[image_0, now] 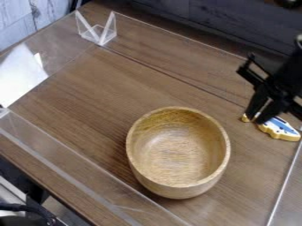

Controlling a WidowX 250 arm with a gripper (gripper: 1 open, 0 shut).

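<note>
A wooden bowl (177, 159) stands empty on the brown table, in the lower middle of the camera view. At the right, a small fish-shaped toy (281, 131), cream with blue and white, lies on the table. My black gripper (255, 113) is over the toy's left end and partly hides it. Its fingers look close together; whether they touch the toy cannot be told.
A clear plastic stand (98, 30) sits at the back left. White paper (17, 75) lies at the left edge. Clear strips run along the table's sides. The middle and left of the tabletop (101, 93) are otherwise free.
</note>
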